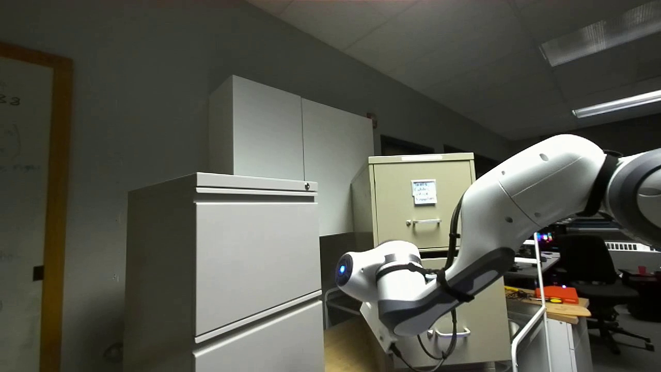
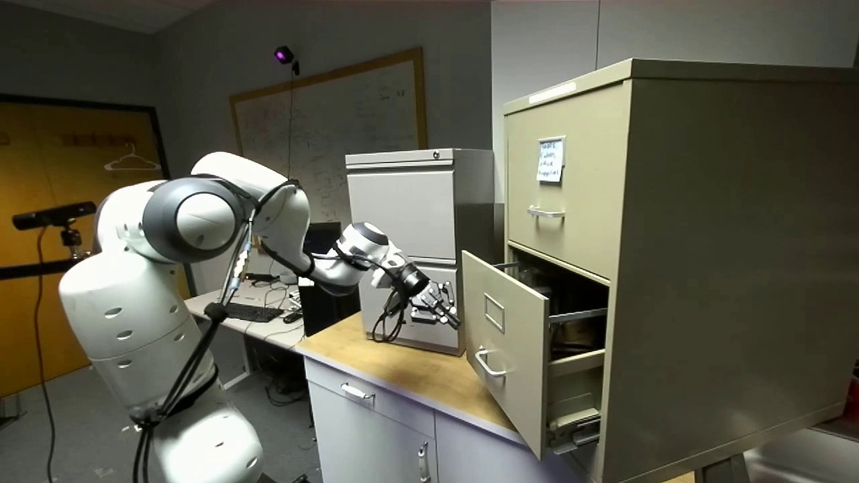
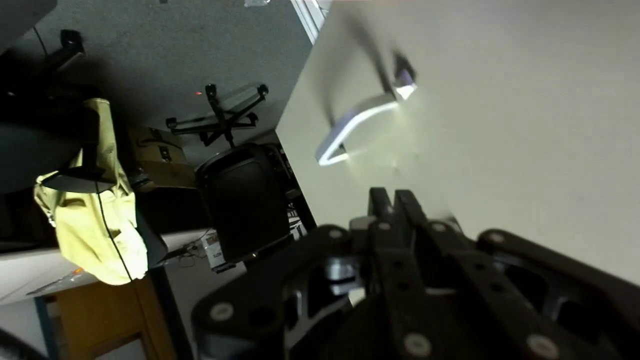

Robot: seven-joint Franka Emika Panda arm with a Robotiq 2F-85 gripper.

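My gripper (image 2: 452,318) is at the end of the bent arm, left of the pulled-out lower drawer (image 2: 503,346) of the beige filing cabinet (image 2: 725,265). In the wrist view its dark fingers (image 3: 380,207) are close together and nothing shows between them, so the gripper looks shut. Beyond the fingertips lies the beige drawer front, with its metal handle (image 3: 360,123) above them, clear of the fingers. Whether the fingertips touch the panel cannot be told. In exterior view 1 the wrist of the arm (image 1: 396,282) hides part of the drawer front, and the gripper is out of sight.
A grey cabinet (image 2: 402,213) stands behind the gripper on the wooden counter (image 2: 402,362). The drawer's interior (image 2: 573,322) is dark and partly visible. A cable loop (image 2: 388,320) hangs below the wrist. Some counter in front of the grey cabinet is bare.
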